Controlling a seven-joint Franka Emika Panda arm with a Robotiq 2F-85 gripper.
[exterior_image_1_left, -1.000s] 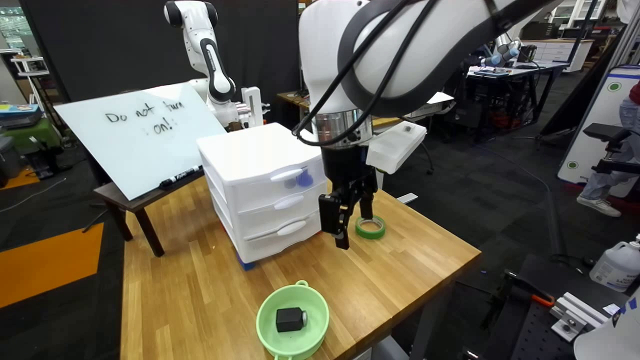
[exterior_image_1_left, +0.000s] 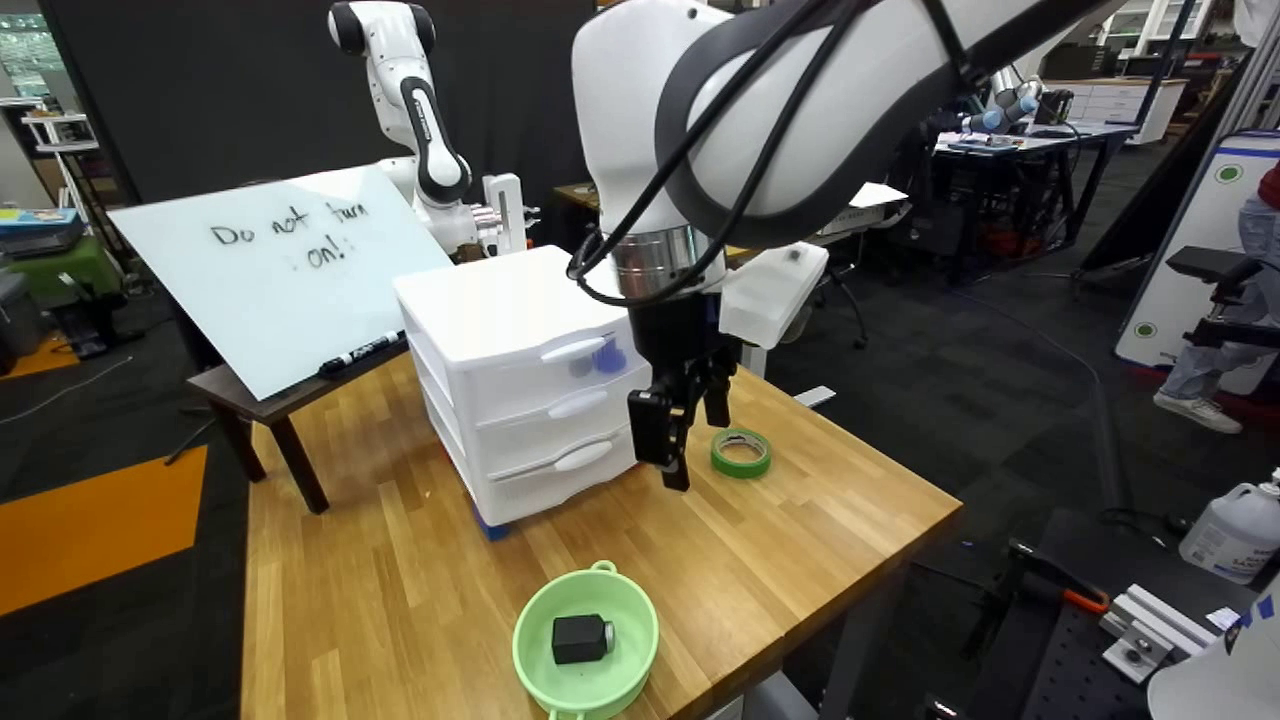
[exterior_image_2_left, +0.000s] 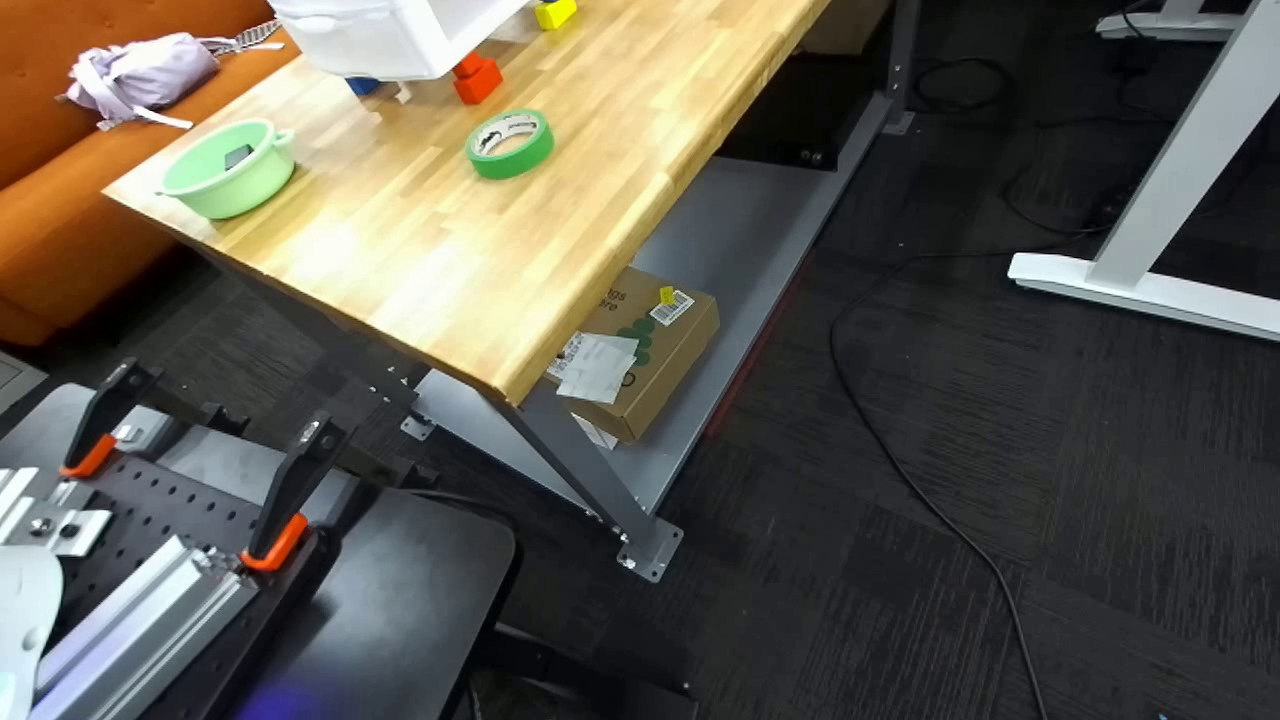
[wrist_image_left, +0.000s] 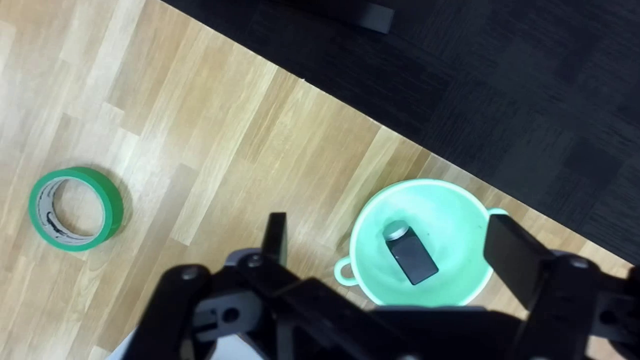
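Observation:
My gripper (exterior_image_1_left: 689, 442) hangs open above the table beside the drawer unit, nothing between its fingers. In the wrist view, its two dark fingers (wrist_image_left: 275, 239) stand wide apart. Below and between them appears a light green bowl (wrist_image_left: 373, 219) with two small loop handles. A small black bottle (wrist_image_left: 412, 257) with a grey cap lies on its side in that bowl. A roll of green tape (wrist_image_left: 114, 207) rests flat on the wood, well left of the bowl in the wrist view. Exterior view 2 shows the bowl (exterior_image_2_left: 246, 186) and the tape (exterior_image_2_left: 533, 150), but no gripper.
A white drawer unit (exterior_image_1_left: 486, 312) stands near my gripper. Red blocks (exterior_image_2_left: 477, 82) and a yellow block (exterior_image_2_left: 555, 13) sit by it. A whiteboard (exterior_image_1_left: 288, 270) leans on a small dark stand. Between bowl and tape the wooden table (exterior_image_2_left: 360, 228) is bare.
My arm and gripper have shifted slightly left in exterior view 1, uncovering more of the tape roll. The bowl, bottle and tape have stayed put.

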